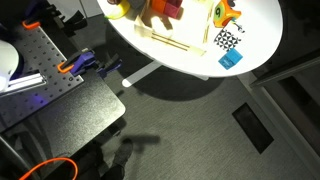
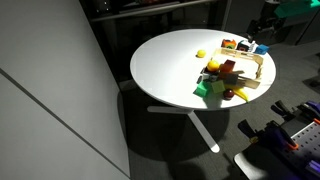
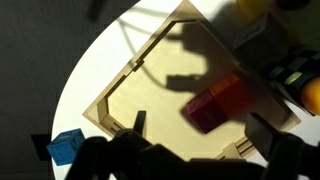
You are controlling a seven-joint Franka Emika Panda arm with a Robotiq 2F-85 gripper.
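Observation:
In the wrist view, an orange and a dark red block [image 3: 219, 101] lie touching inside a shallow wooden tray [image 3: 150, 98], near one side of it. My gripper is open above the tray, fingers wide apart and nothing between them. Its shadow falls across the tray floor and partly over the blocks. A blue cube [image 3: 66, 147] rests outside the tray, near the table's rim. Seen from exterior view 2, the tray [image 2: 257, 76] stands on the right part of the round white table [image 2: 165, 60].
A checkered piece [image 1: 227, 40] and an orange toy [image 1: 225, 14] lie beside the tray. Green blocks [image 2: 202, 90], a yellow banana shape [image 2: 241, 94] and a yellow ball [image 2: 201, 53] are spread around it. The table's left half is clear.

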